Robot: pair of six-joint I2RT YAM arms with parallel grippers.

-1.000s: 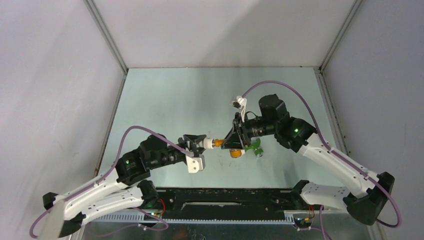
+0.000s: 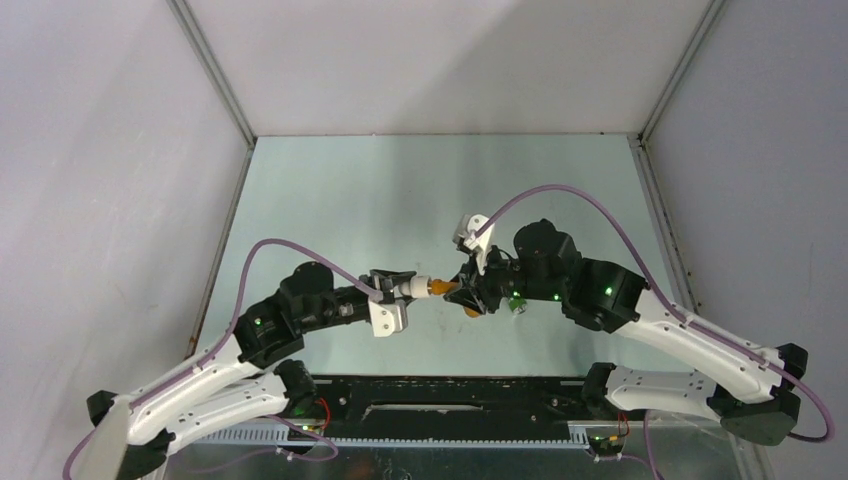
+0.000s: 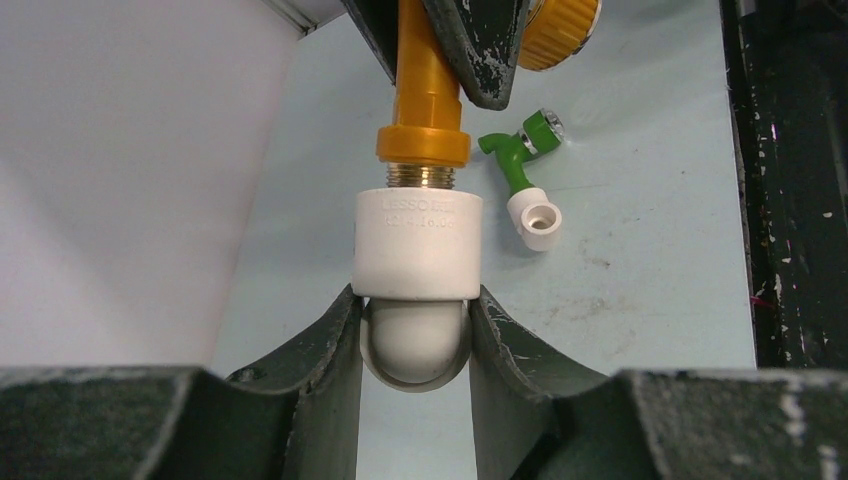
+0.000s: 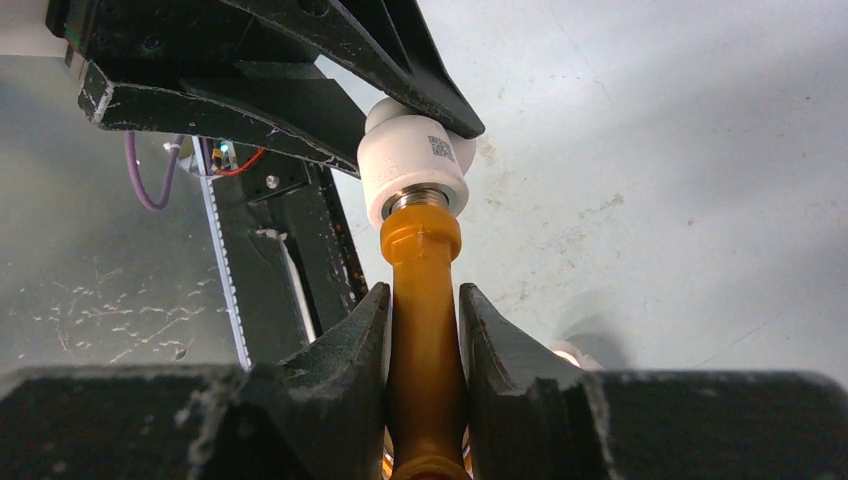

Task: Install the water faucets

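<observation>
My left gripper is closed around a white threaded pipe fitting point(image 3: 416, 240), its fingers on either side of the fitting's rounded base. An orange faucet point(image 4: 424, 320) is clamped in my right gripper; its brass threaded end meets the white fitting's mouth, with some thread still showing. The two pieces are held in line between the arms over the middle of the board, as the top view point(image 2: 422, 287) shows. A green faucet point(image 3: 512, 160) with a white fitting point(image 3: 535, 222) lies on the board beyond.
The pale board point(image 2: 380, 190) is clear at the back and left. A black rail point(image 2: 440, 395) runs along its front edge. Walls enclose both sides and the back.
The right arm has come down toward the front and turned since a second ago, covering more of the green faucet in the top view. The left arm has shifted slightly.
</observation>
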